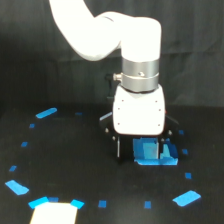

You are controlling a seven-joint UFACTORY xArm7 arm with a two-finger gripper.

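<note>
A small blue tray (170,155) with a paler inside lies on the dark table right of the middle. My gripper (139,156) hangs in front of it and to its left, with the white hand covering part of the view. Its dark fingers (159,148) appear spread apart, and the tray's blue shows between them. I make out no held object there. Whatever sits behind the hand is hidden.
The black table (80,160) carries several blue tape marks, among them a strip (46,113) at the far left and one (186,198) at the front right. A pale block (54,213) stands at the front left edge. The left side is largely clear.
</note>
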